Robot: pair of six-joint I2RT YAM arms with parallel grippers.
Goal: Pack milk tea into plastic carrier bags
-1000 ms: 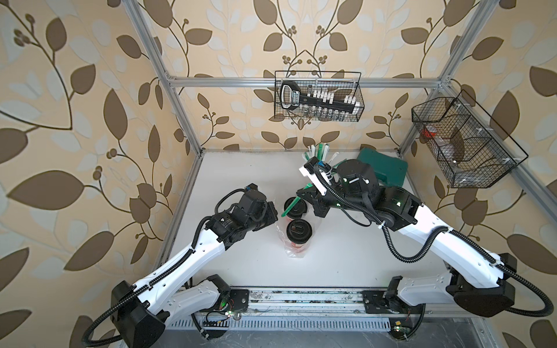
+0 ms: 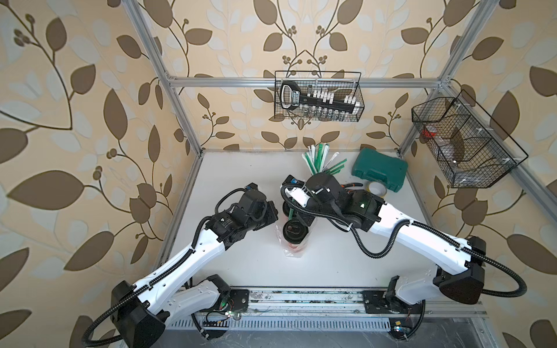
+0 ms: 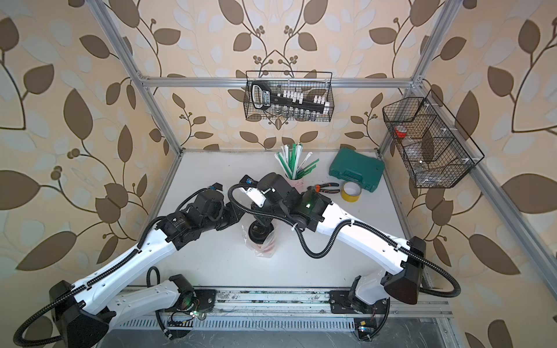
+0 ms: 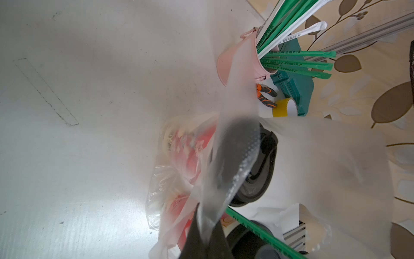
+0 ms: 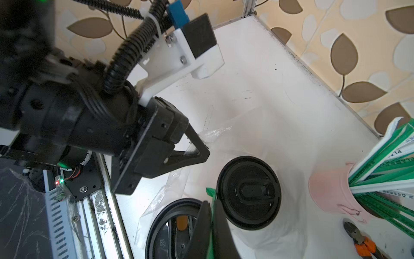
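Observation:
Two cups with black lids stand side by side in a translucent carrier bag; the right wrist view has one lid [image 5: 248,193] and the second lid [image 5: 161,233]. Pink-red cup walls [image 4: 187,151] show through the film. My left gripper is shut on the bag's edge, holding it up beside the cups. A green straw [image 4: 258,231] is pinched in my right gripper, shut and pointing down between the lids. The straw's tip reaches into the bag; its lower end is hidden in the left wrist view.
Behind the bag, a pink bucket [image 5: 330,190] holds several green and white straws. Orange-handled pliers [image 3: 323,188], yellow tape [image 3: 350,192] and a green case [image 2: 380,168] lie at the back right. The table's left side is clear.
My right arm has moved down and a little to the left, carrying the straw down to the cups; the straw has turned from slanted to steeper. The left arm has stayed put.

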